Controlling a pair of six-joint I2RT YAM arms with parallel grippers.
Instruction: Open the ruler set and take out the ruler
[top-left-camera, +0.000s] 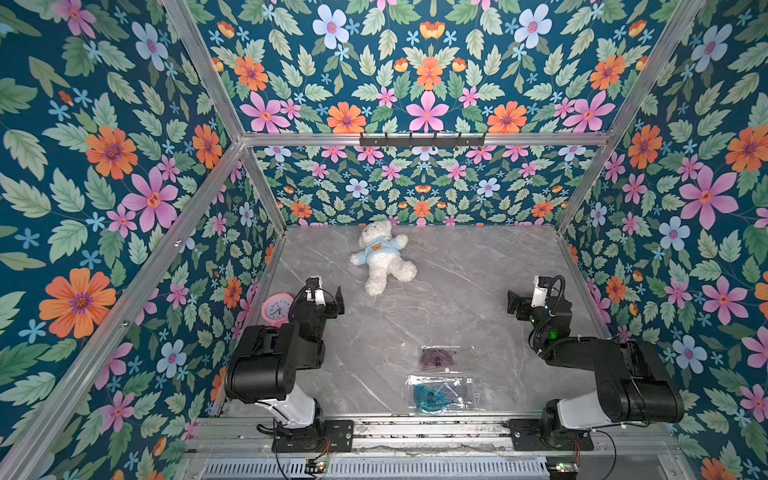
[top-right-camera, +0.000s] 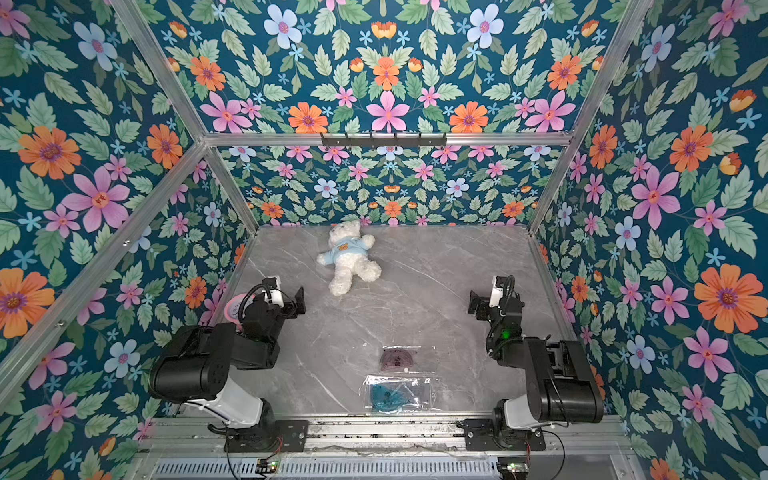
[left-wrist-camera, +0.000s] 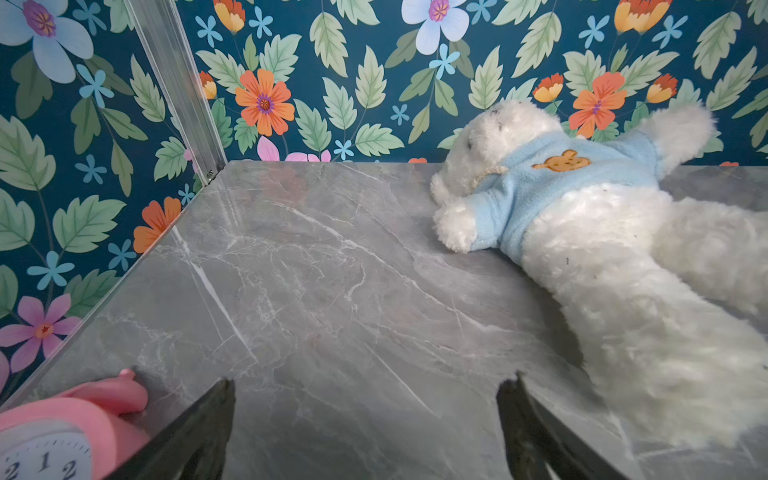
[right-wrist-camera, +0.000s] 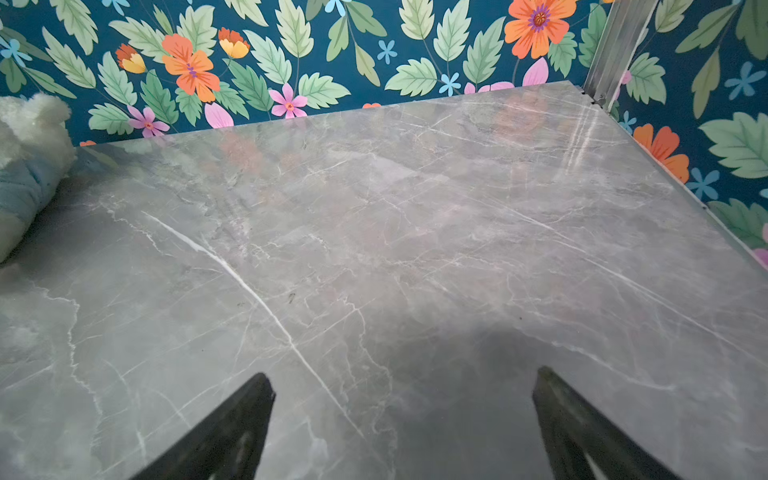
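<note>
Near the front edge of the table lies a clear packet with teal pieces (top-left-camera: 432, 396), likely the ruler set; its flap and exact contents are too small to make out. Just behind it is a purple half-round piece (top-left-camera: 437, 360) in or on clear film. Above the table's left side, my left gripper stands open, its fingers (left-wrist-camera: 204, 428) wide apart with only bare table between them. Over on the right, my right gripper is open and empty too. Both grippers are well away from the packet, which neither wrist view shows.
A white teddy bear in a blue shirt (top-left-camera: 384, 254) lies at the back, left of centre. A pink clock (left-wrist-camera: 64, 440) sits at the left edge beside my left arm. The grey marble table (top-left-camera: 472, 296) is clear across the middle and back right.
</note>
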